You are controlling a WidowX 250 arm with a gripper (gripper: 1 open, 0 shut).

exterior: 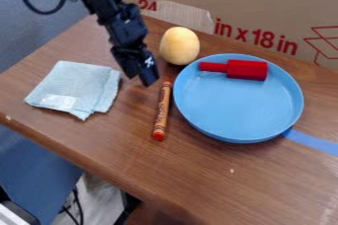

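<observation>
My gripper (148, 73) hangs low over the wooden table between a folded light-blue cloth (73, 89) on the left and an orange crayon (162, 109) lying lengthwise to the right; its fingers are dark and small, so whether they are open or shut is unclear. A blue plate (238, 106) sits on the right with a red object (244, 69) on its upper part. Behind the crayon stands a pale yellow, rounded object (180, 46).
A cardboard box (264, 2) stands along the back. A blue tape strip (314, 143) runs from the plate to the right. The front of the wooden table (224, 185) is clear.
</observation>
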